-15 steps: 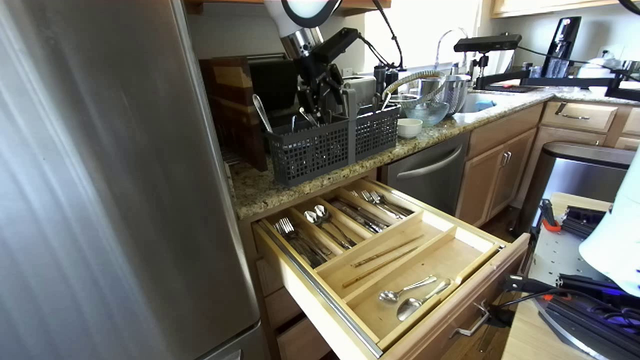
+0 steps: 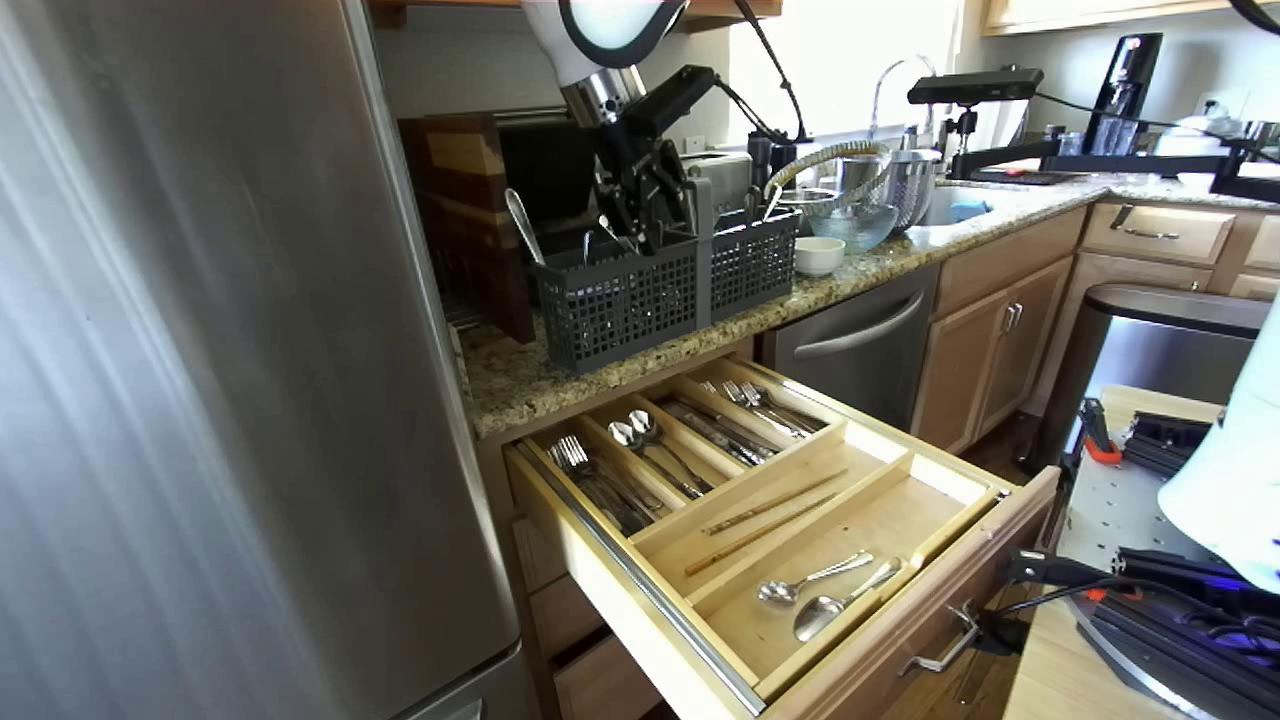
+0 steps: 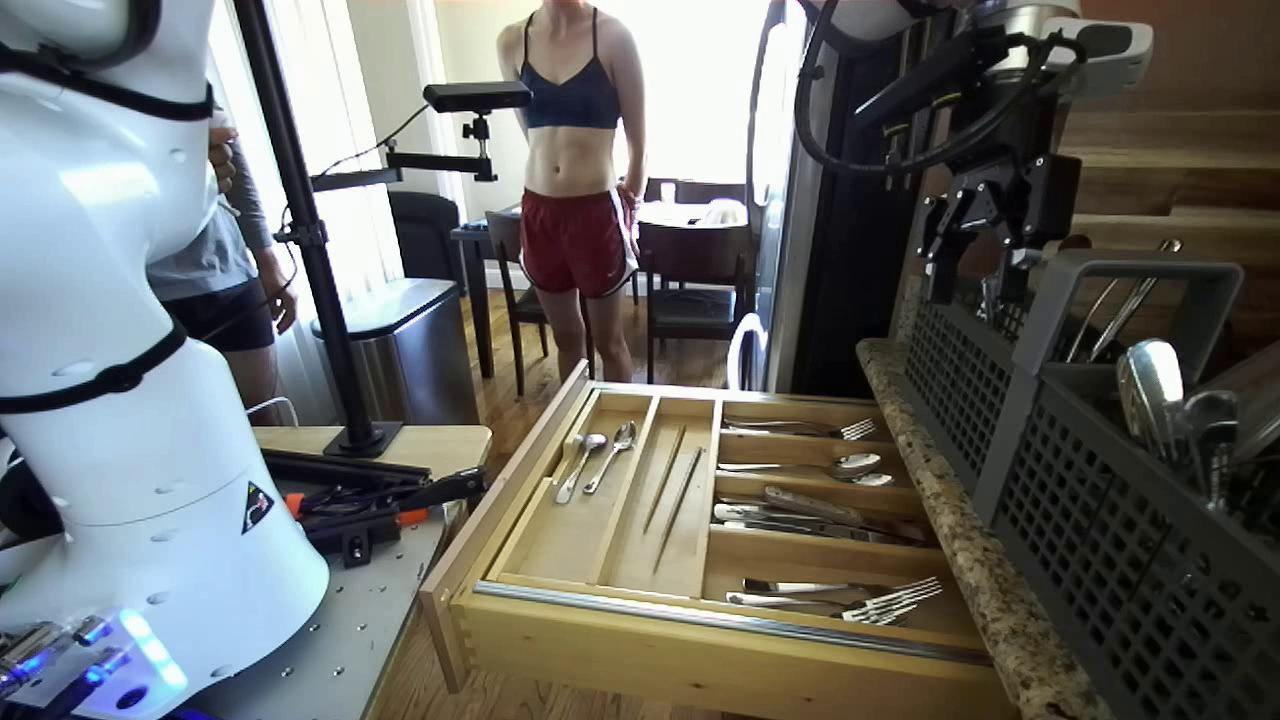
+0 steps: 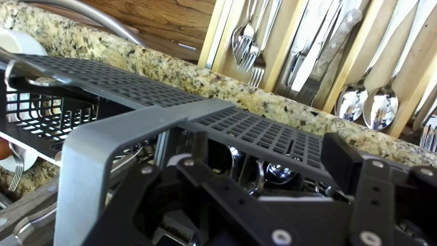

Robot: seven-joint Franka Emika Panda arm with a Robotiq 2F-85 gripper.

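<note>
My gripper [image 3: 976,286] points down into the grey cutlery basket [image 2: 624,306] on the counter. In the wrist view its fingers [image 4: 340,162] stand apart on either side of the compartment's inside, and I see nothing clasped between them. Shiny cutlery [image 4: 279,172] lies below and between the fingers, partly covered by the basket wall and the gripper. Several handles poke up from the basket, one of them a metal handle [image 2: 524,226] at its left end. Below, the pulled-out drawer [image 2: 642,612] has forks [image 3: 894,604], spoons [image 3: 858,466] and knives [image 3: 792,510] in separate compartments.
The basket's grey handle [image 4: 84,164] rises close beside my gripper. A wooden block [image 2: 474,180] stands behind the basket; a white bowl [image 2: 819,254] sits to its right. Two chopsticks [image 2: 768,504] and two spoons [image 2: 822,614] lie in the drawer's front sections. People stand beyond the drawer.
My gripper has sunk slightly lower into the basket. Drawer, basket and drawer cutlery look unmoved.
</note>
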